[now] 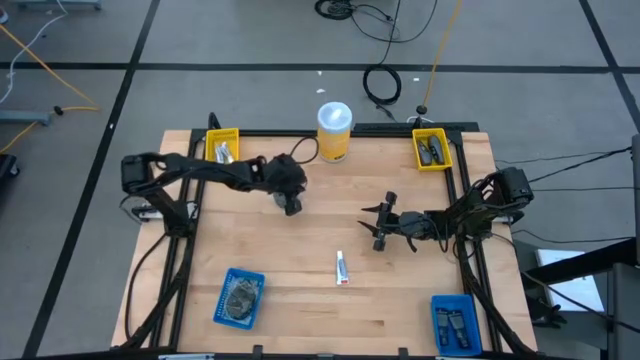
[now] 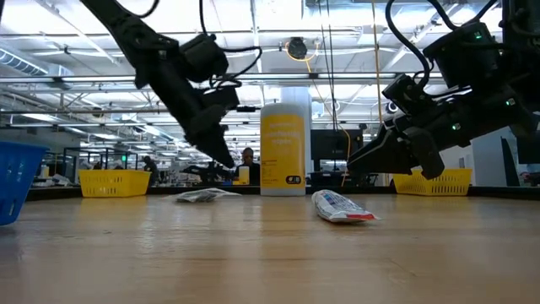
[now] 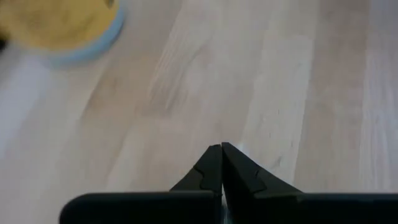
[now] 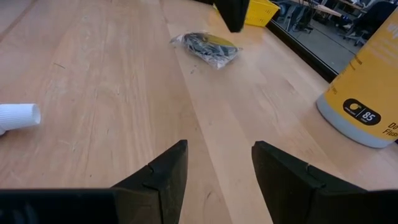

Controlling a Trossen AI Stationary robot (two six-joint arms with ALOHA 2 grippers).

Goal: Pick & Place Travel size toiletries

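A clear plastic packet with a dark item inside (image 4: 207, 48) lies flat on the table; in the low view the packet (image 2: 202, 195) is left of the canister. My left gripper is shut, its fingertips meeting with nothing visible between them. In the right wrist view a dark tip of the left arm hangs above and beyond the packet, apart from it. A small white toothpaste tube (image 1: 342, 268) rests mid-table toward the front. My right gripper stands open over bare wood, the tube's white cap (image 4: 19, 116) to its left.
A yellow wipes canister (image 1: 334, 131) stands at the back middle. Yellow baskets (image 1: 236, 133) sit at the back corners. Blue baskets (image 1: 222, 313) stand near the front, holding items. The table's centre is largely clear.
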